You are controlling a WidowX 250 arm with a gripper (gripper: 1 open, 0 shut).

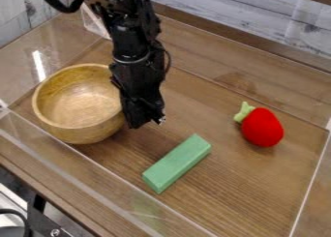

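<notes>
The black gripper (135, 113) hangs low in the middle of the view, at the right rim of a wooden bowl (65, 103). Its fingers reach down beside or against the bowl; I cannot tell whether they touch it or what, if anything, is between them. A green block (177, 163) lies on the table in front and to the right of the gripper. A red strawberry-like toy (261, 127) with a green top lies further right.
The wooden tabletop (258, 183) has free room at the back right and front right. A pale wall runs along the back, and the table's left edge is at the lower left.
</notes>
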